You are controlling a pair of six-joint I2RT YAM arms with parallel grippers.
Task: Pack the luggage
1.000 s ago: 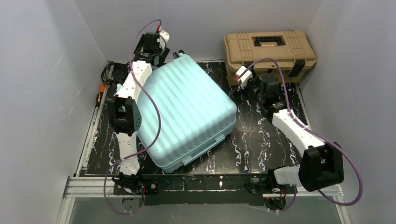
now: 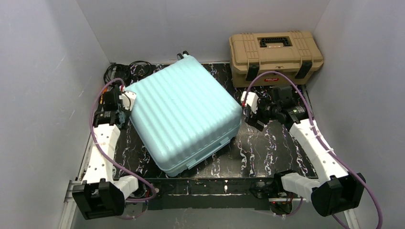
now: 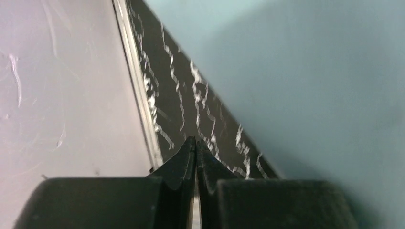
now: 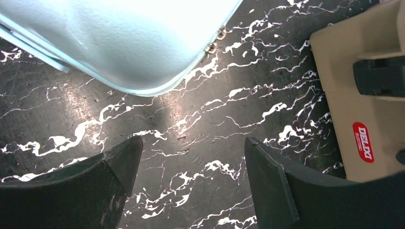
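Observation:
A closed mint-green suitcase (image 2: 184,114) lies flat and askew on the black marble-patterned table, its ribbed shell up and its side also filling the right of the left wrist view (image 3: 305,71). My left gripper is low at the suitcase's left side, shut with nothing visible between its fingers. My right gripper is off the suitcase's right corner, open over bare table, with the suitcase's zipped edge (image 4: 143,90) ahead of it.
A tan toolbox (image 2: 274,47) stands at the back right. Coiled black cables (image 2: 138,64) lie at the back left. Grey walls border the table closely. Bare table (image 2: 267,152) shows at front right.
My left arm has swung from above the back left down to the suitcase's left side. The suitcase's far-left corner has stayed where it was. The right arm has moved slightly toward the front.

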